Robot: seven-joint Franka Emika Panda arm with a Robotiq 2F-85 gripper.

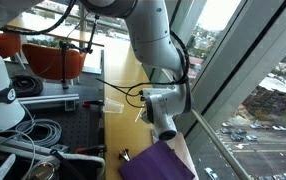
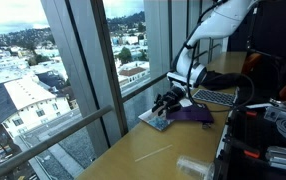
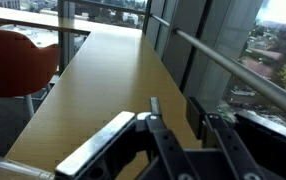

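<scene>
My gripper stands open along the bottom of the wrist view, its fingers apart with bare wooden tabletop showing between them. In exterior view 2 the white arm (image 2: pixel 189 68) bends down over the table near the window, and the dark gripper is too small there to make out its fingers. A purple cloth (image 1: pixel 155 163) lies on the table by the arm; it also shows beneath the arm as a purple patch (image 2: pixel 192 113). Flat pale sheets or a tray (image 2: pixel 157 119) lie close to the gripper, partly covered by it.
A thin whitish stick (image 2: pixel 153 153) rests on the tabletop, with a clear container (image 2: pixel 195 168) near the edge. A keyboard (image 2: pixel 214 97) sits behind the arm. The window rail (image 3: pixel 238 70) borders one side. Much of the long table (image 3: pixel 108 75) is bare.
</scene>
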